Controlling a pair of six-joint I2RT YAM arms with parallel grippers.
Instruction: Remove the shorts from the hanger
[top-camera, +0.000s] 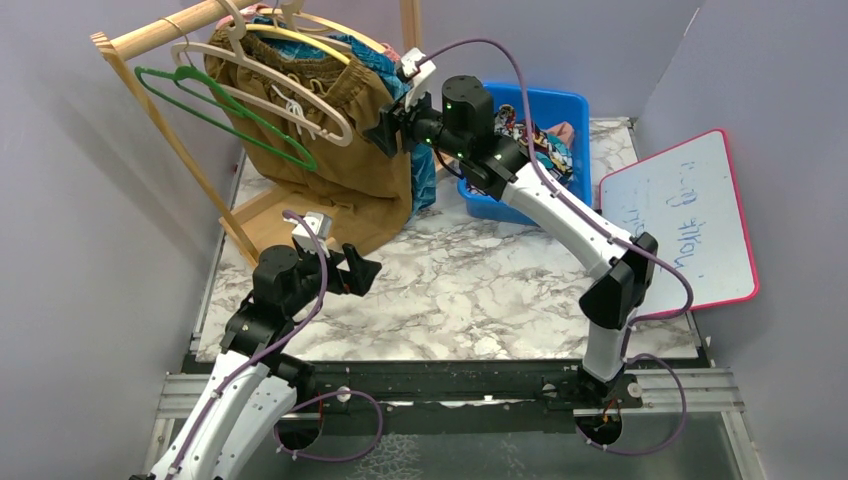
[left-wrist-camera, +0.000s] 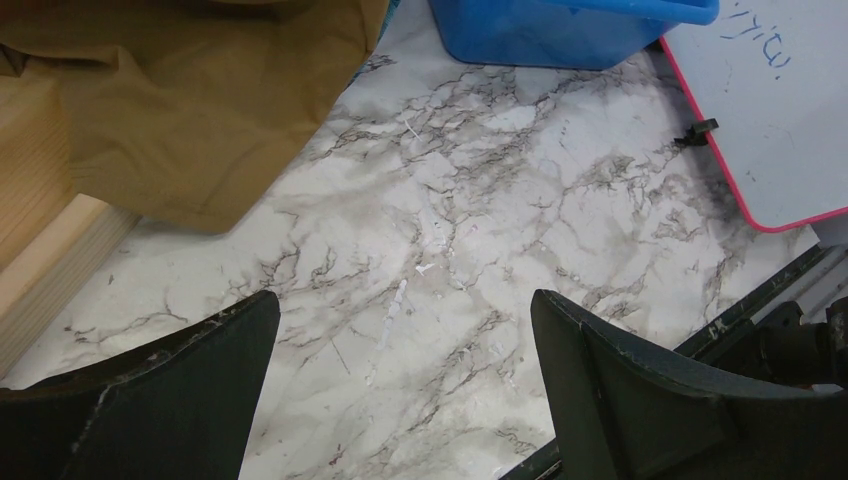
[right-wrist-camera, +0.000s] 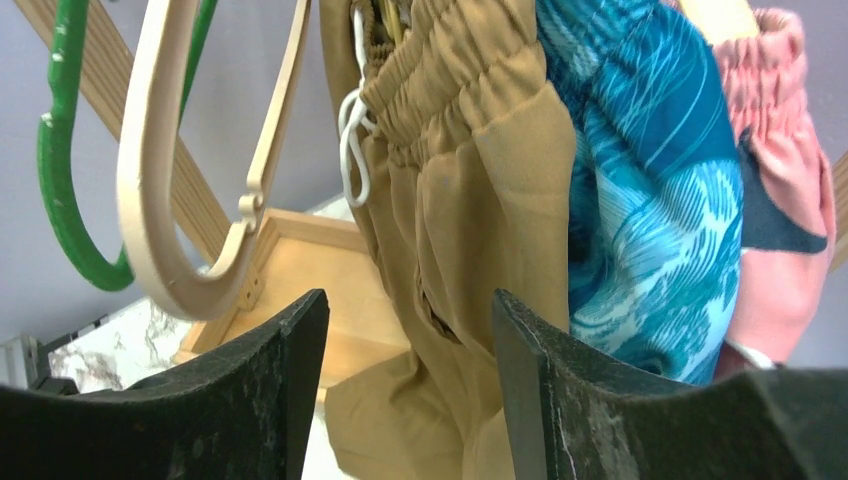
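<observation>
The brown shorts (top-camera: 350, 170) hang by their gathered waistband from the wooden rack, apparently on the yellow hanger (top-camera: 300, 38). A white drawstring (right-wrist-camera: 352, 150) dangles at the waist. My right gripper (top-camera: 382, 130) is at the right side of the shorts near the waistband. In the right wrist view its fingers (right-wrist-camera: 290, 370) stand apart, with brown cloth visible beyond the gap; whether they touch it I cannot tell. Lower down, over the table, my left gripper (top-camera: 366, 270) is open and empty. The lower hem of the shorts (left-wrist-camera: 190, 160) shows in the left wrist view.
A cream hanger (top-camera: 290, 92) and a green hanger (top-camera: 225, 105), both bare, hang in front of the shorts. Blue shorts (right-wrist-camera: 665, 190) and a pink garment (right-wrist-camera: 785, 200) hang behind. A blue bin (top-camera: 575, 110) holds clothes. The table's front middle is clear.
</observation>
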